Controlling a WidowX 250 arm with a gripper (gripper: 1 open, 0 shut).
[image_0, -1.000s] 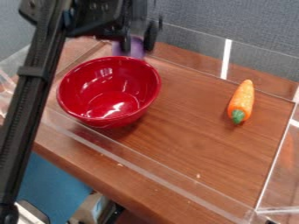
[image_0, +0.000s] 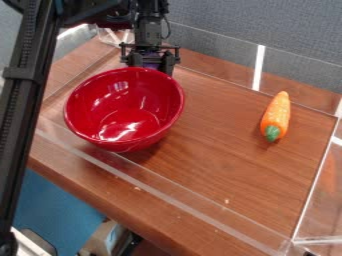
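A red bowl (image_0: 123, 118) sits on the wooden table at the left of the camera view. Just behind its back rim is my gripper (image_0: 150, 58), pointing down and partly hidden by the bowl. Around its fingers a dark, possibly purple object is barely visible; whether the fingers hold it or are open cannot be made out. An orange carrot (image_0: 278, 114) with a green tip lies apart on the right.
Clear plastic walls edge the table (image_0: 214, 180), with a grey padded wall (image_0: 267, 40) behind. The middle and front right of the tabletop are free. A black arm bar runs down the left side.
The gripper has come down behind the bowl, hiding much of the purple object seen there earlier. The bowl looks very slightly shifted; the carrot is unmoved.
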